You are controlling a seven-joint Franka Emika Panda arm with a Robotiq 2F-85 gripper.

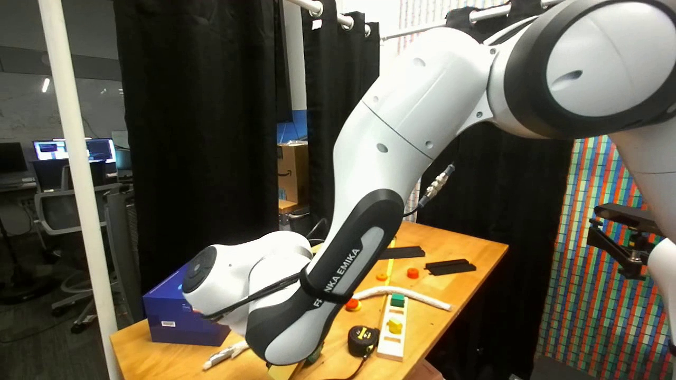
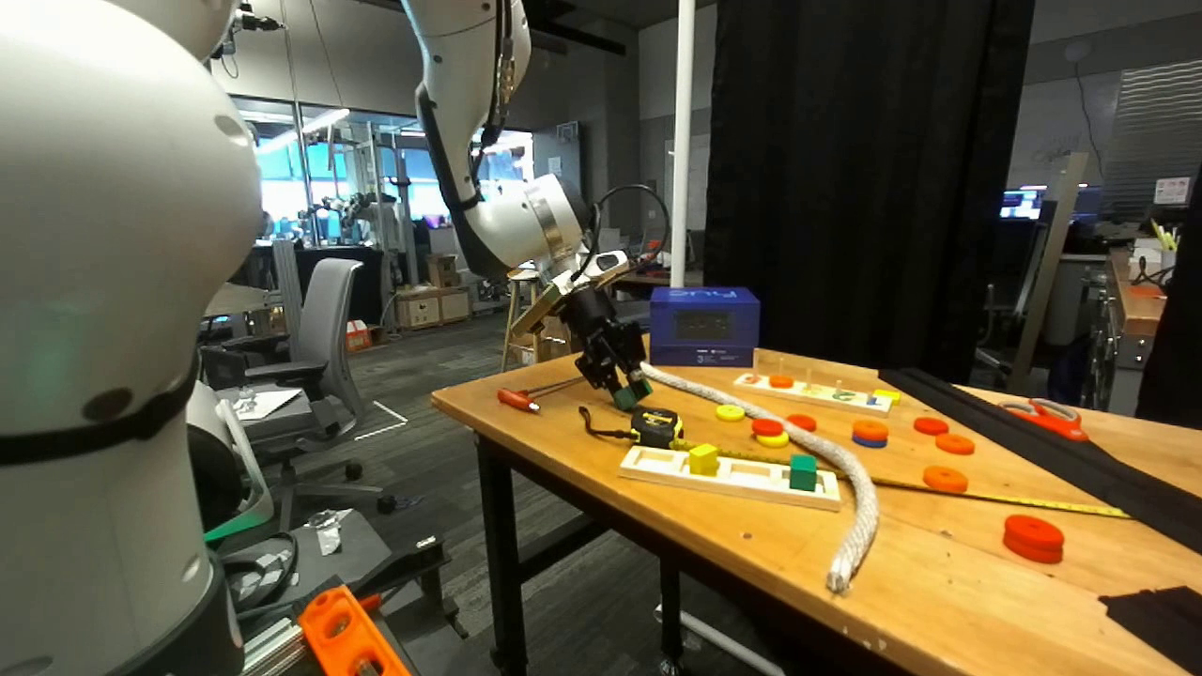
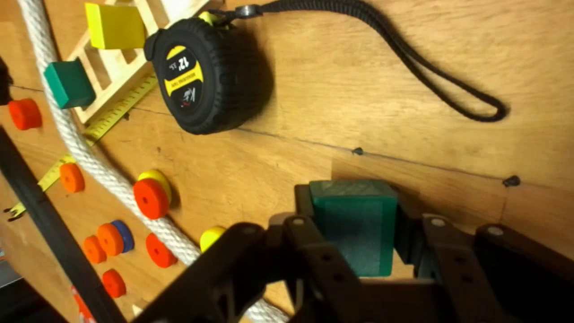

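Observation:
My gripper is shut on a dark green block [image 3: 355, 231], with one finger against each side in the wrist view. In exterior view 2 that green block [image 2: 632, 393] is between the fingertips, low at the far left part of the table; whether it touches the wood is hard to tell. Beside it sits a black and yellow tape measure [image 2: 656, 427]. A wooden slotted tray [image 2: 654, 467] holds a yellow block [image 2: 703, 458] and another green block [image 2: 802, 472]. From exterior view 1 the arm hides the gripper.
White rope [image 2: 862, 496] curves across the table. Several coloured discs [image 2: 944, 479] lie around it. A screwdriver [image 2: 518, 400] rests near the left edge, and a blue box [image 2: 705, 327] stands at the back. The tape measure's black strap [image 3: 430, 80] loops over bare wood.

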